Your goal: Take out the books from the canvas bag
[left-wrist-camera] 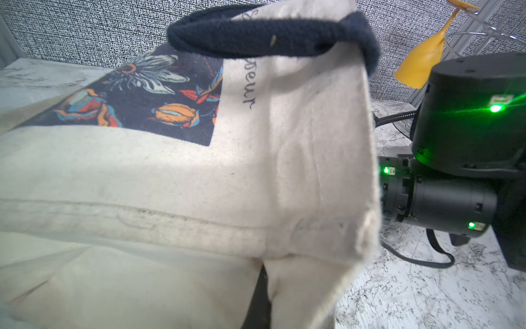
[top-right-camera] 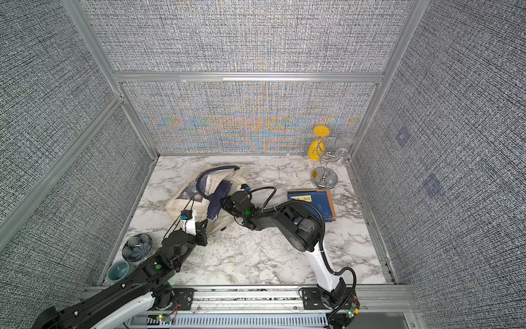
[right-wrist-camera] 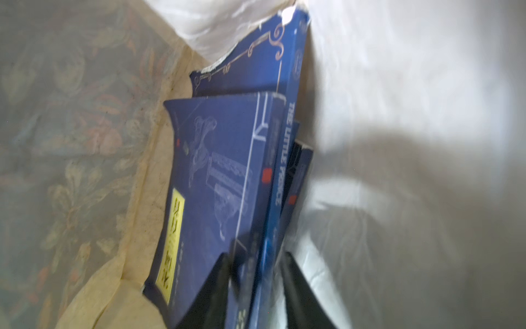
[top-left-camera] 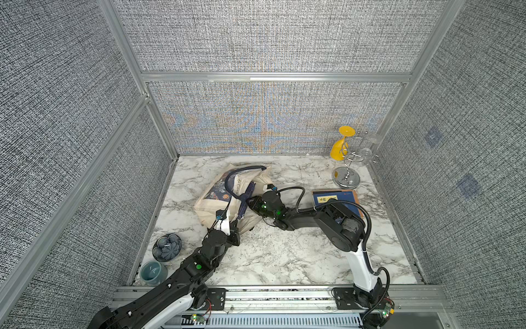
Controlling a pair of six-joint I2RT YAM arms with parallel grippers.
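The canvas bag (top-left-camera: 211, 200) lies on its side at the middle left, flower print up, mouth toward the right. My left gripper (top-left-camera: 233, 230) is at its front edge; in the left wrist view cream fabric (left-wrist-camera: 164, 170) fills most of the frame, fingers largely hidden. My right gripper reaches into the bag, fingers part open at the spine of a stack of blue books (right-wrist-camera: 219, 164), the top one with a yellow label, The Little Prince beneath it. Whether it touches them is unclear.
A blue book (top-left-camera: 342, 197) lies on the right of the marble table. A metal rack (top-left-camera: 345, 176) with a yellow glass (top-left-camera: 337, 150) stands back right; a dark bowl (top-left-camera: 167, 246) and a teal cup (top-left-camera: 153, 272) sit front left. The front middle is clear.
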